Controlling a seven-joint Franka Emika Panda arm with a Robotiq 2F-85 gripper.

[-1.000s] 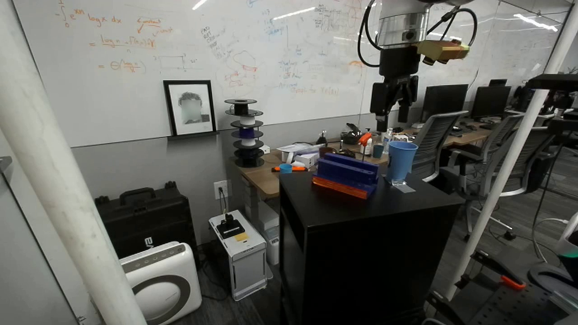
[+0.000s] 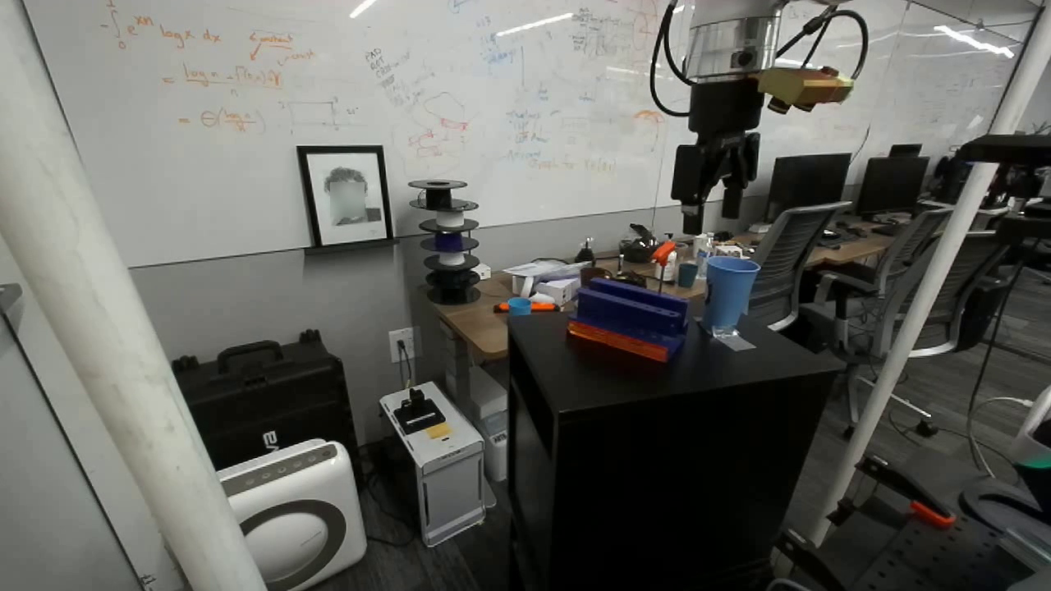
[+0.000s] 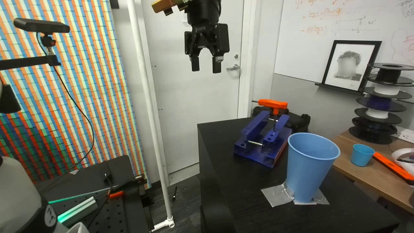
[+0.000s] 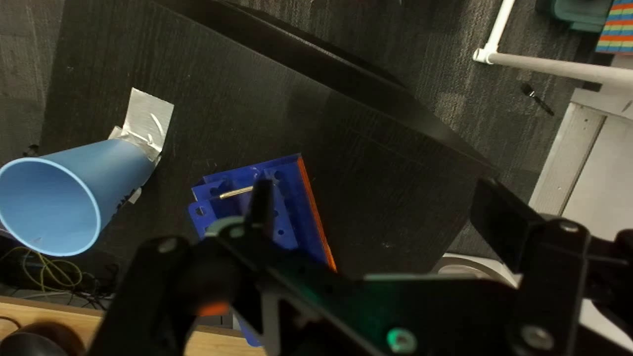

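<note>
My gripper (image 3: pixel 206 64) is open above the black cabinet (image 2: pixel 690 384), with nothing between its fingers. Below it on the cabinet top stands a purple-blue holder (image 2: pixel 631 313) with an orange strip along its base. A T-handle tool with an orange handle (image 3: pixel 272 103) stands upright in the holder, its thin shaft going down into a hole in one rail. Beside the holder is a tall blue cup (image 3: pixel 312 167), empty as far as its mouth (image 4: pixel 47 204) shows, held down with silvery tape (image 3: pixel 278 194). From the wrist, my fingers hide part of the holder and most of the tool.
A wooden desk (image 3: pixel 349 155) adjoins the cabinet, bearing a small blue cup (image 3: pixel 362 155) and stacked spools (image 2: pixel 450 241). White poles (image 2: pixel 916 325) rise around the area. The cabinet top is bare between the holder and its edge in the wrist view.
The arm and open gripper have risen very slightly. The holder, tool and cup stand where they were.
</note>
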